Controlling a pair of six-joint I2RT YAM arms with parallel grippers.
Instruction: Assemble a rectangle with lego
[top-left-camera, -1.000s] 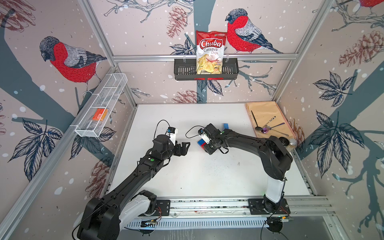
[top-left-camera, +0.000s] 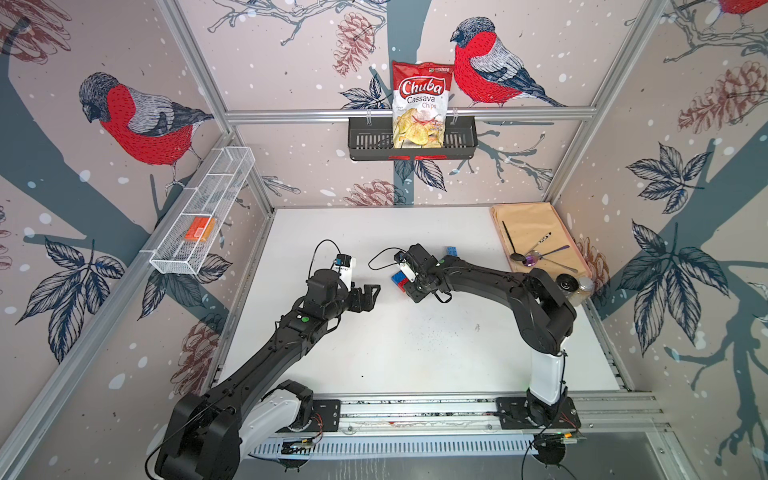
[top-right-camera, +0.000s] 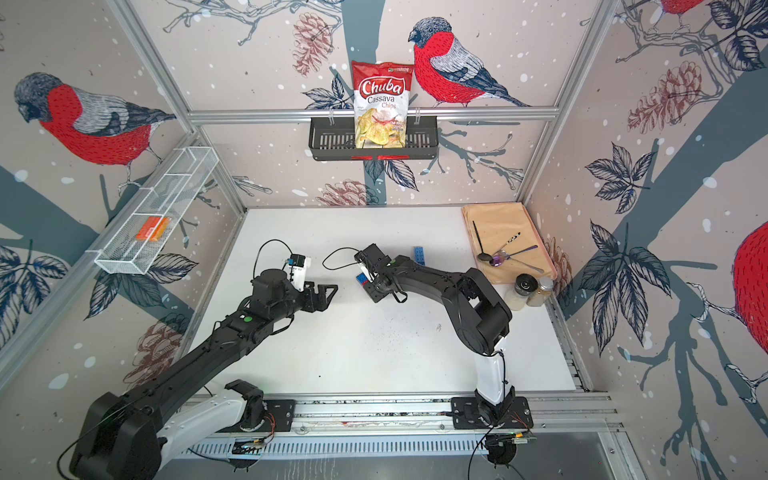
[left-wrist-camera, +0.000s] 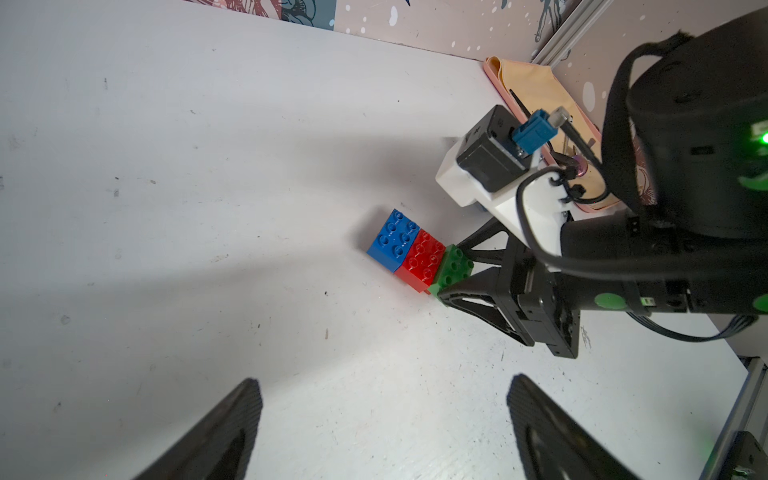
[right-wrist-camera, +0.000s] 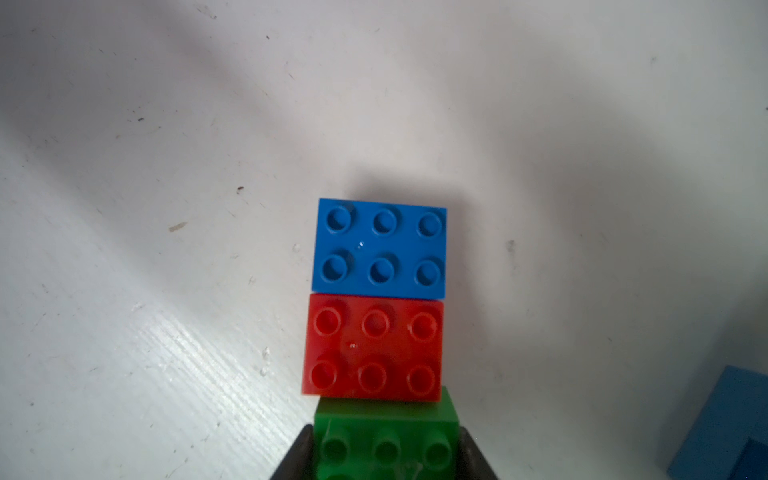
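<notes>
In the right wrist view a blue brick (right-wrist-camera: 378, 248) and a red brick (right-wrist-camera: 372, 347) lie in a row on the white table, with a green brick (right-wrist-camera: 385, 424) at the red one's near side. My right gripper is shut on the green brick, holding it against that row, slightly tilted in the right wrist view. Another blue brick (top-right-camera: 419, 254) lies behind the right arm. My left gripper (top-left-camera: 369, 297) stands open to the left of the bricks, with nothing between its fingers.
A tan folded cloth (top-left-camera: 524, 224) with utensils and jars (top-left-camera: 582, 294) occupies the right side. A wire basket (top-left-camera: 200, 208) hangs at the left, a dark shelf (top-left-camera: 372, 148) at the back. The table's front and left are mostly clear.
My right gripper and the bricks at it have shifted slightly to the left over the last second. The left arm is unmoved.
</notes>
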